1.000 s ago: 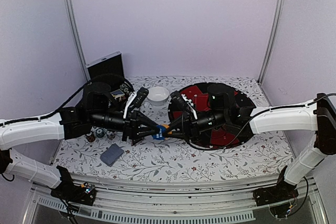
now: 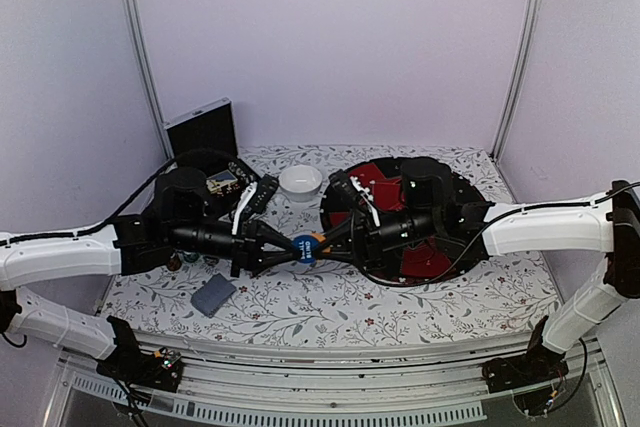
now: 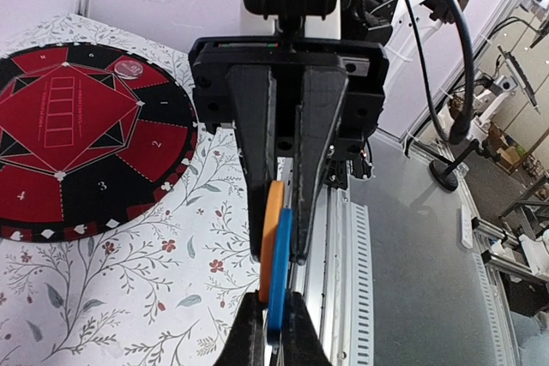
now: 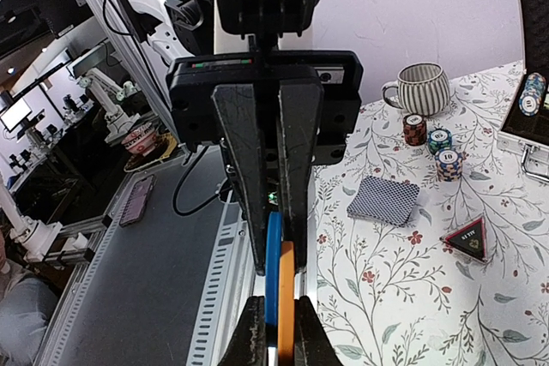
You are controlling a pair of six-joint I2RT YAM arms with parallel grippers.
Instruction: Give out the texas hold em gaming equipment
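Above the middle front of the table, my two grippers meet tip to tip around a blue disc with white lettering and an orange disc. My left gripper is shut on the blue disc, and my right gripper is shut on the orange one. The discs stand on edge, face to face and overlapping, in both wrist views. A round red and black game board carries a clear, lettered disc. Chip stacks, a card deck and a black triangular marker rest on the patterned cloth.
An open case stands at the back left, with chips inside. A white bowl sits between case and board. Beyond the chip stacks is a striped mug. The front middle of the cloth is clear.
Both grippers have shifted slightly, and the blue disc's face has turned more toward the top camera than a second ago. The board, bowl and deck have not moved.
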